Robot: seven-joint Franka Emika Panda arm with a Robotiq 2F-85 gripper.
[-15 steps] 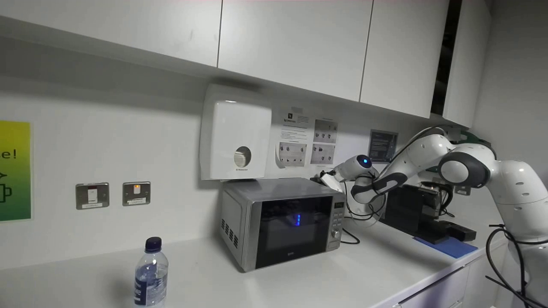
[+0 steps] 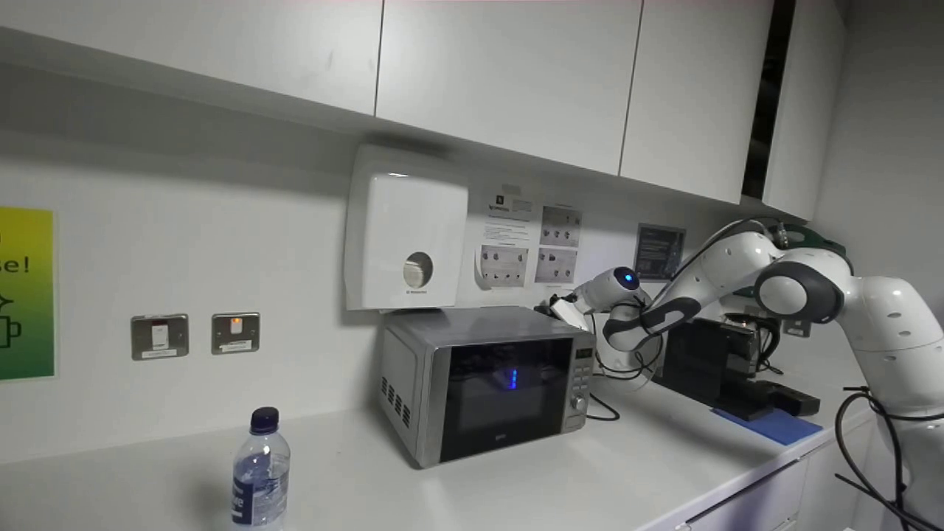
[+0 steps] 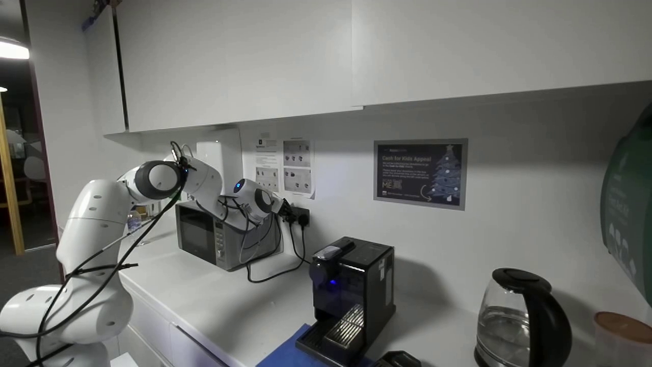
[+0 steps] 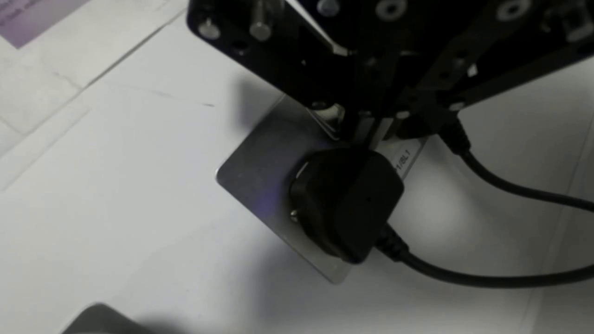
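In the wrist view my gripper is shut, its narrow fingers together just above a black plug. No object shows between them. The plug sits on a metal socket plate on the white wall, with its cable leading off to the right. A second cable comes from behind the gripper, whose body hides the upper part of the plate. From the second exterior view, the gripper reaches the wall at the socket, just to the right of the microwave. Contact between fingertips and plug or plate is hard to tell.
Beside the arm stands the microwave. A black coffee machine and a glass kettle are farther along the counter. Cabinets overhang the arm. A water bottle stands at the other end.
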